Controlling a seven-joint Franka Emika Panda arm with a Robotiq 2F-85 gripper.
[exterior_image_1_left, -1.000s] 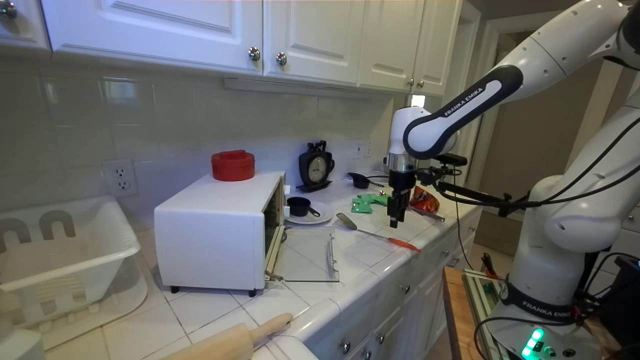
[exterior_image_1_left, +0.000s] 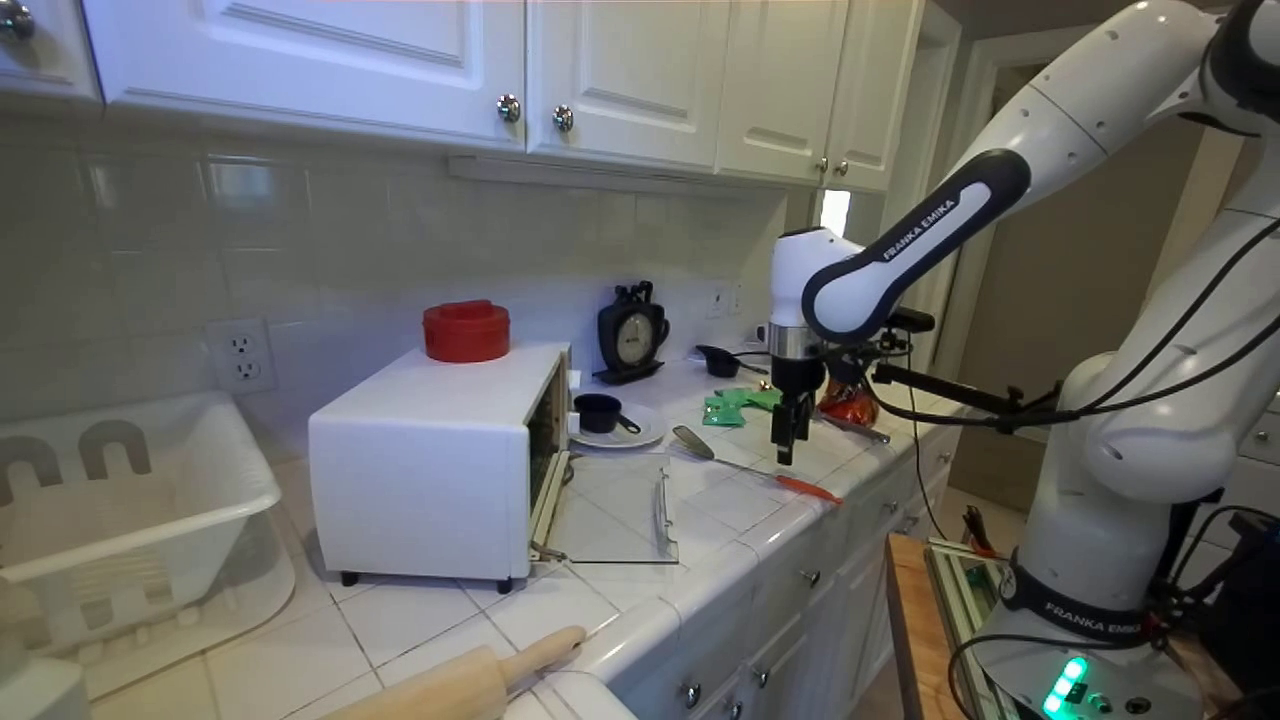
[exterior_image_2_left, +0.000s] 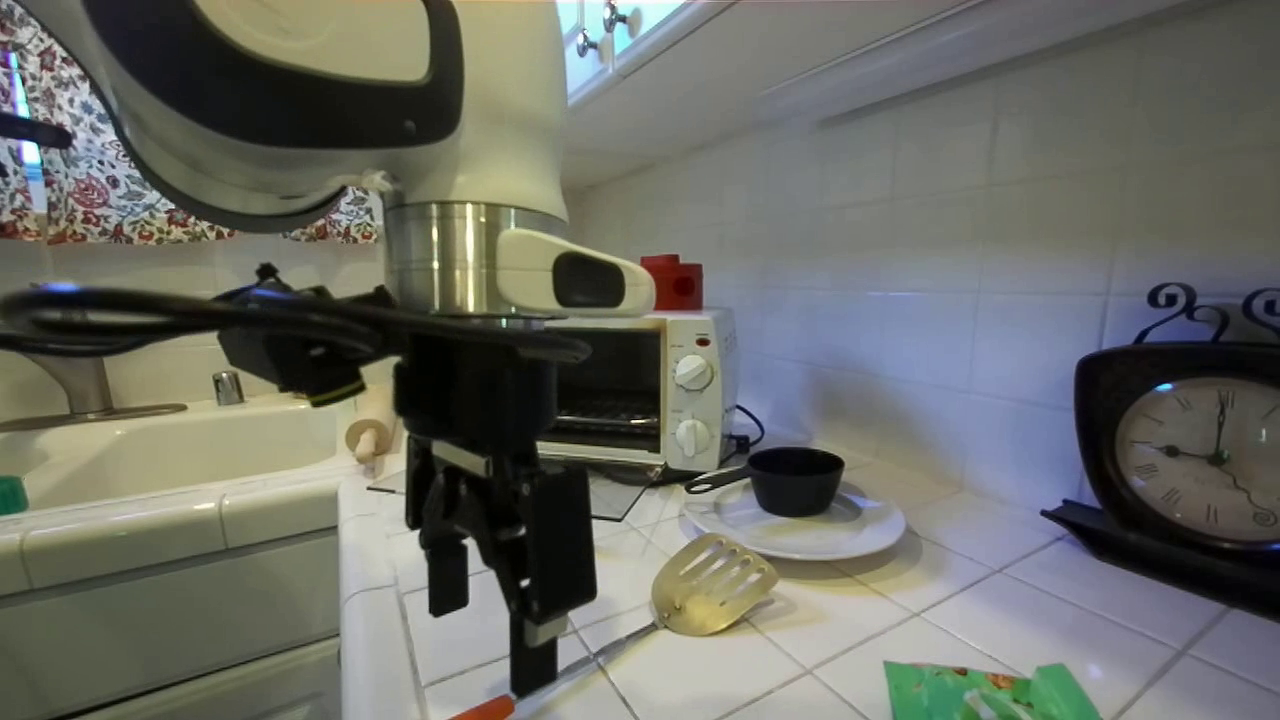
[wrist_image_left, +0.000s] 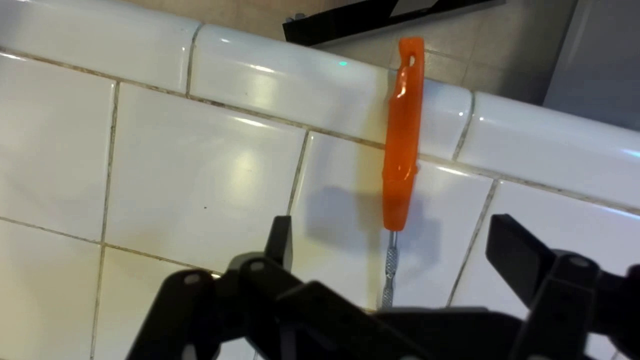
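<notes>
An orange-handled slotted spatula (exterior_image_2_left: 714, 584) lies on the white tiled counter. Its orange handle (wrist_image_left: 403, 138) reaches out over the counter's front edge in the wrist view. Above the spatula hangs my gripper (exterior_image_1_left: 786, 452), pointing down with its fingers open. In the wrist view the handle's lower end and the metal shaft (wrist_image_left: 391, 264) appear between the two spread fingers, one finger (wrist_image_left: 279, 243) to the left and the other to the right. Nothing is gripped. The gripper's own body covers the rest of the shaft and the blade in that view.
A white toaster oven (exterior_image_1_left: 420, 468) stands with its glass door lowered, a red container (exterior_image_1_left: 465, 332) on top. Close by, a black cup (exterior_image_2_left: 795, 480) rests on a white plate (exterior_image_2_left: 840, 546). Green packets (exterior_image_1_left: 723, 409) and a black clock (exterior_image_1_left: 632, 334) are farther back; a rolling pin (exterior_image_1_left: 462, 684) lies nearer.
The arm has come down a little and shifted slightly left in exterior view 1. The spatula and the other counter items have stayed put.
</notes>
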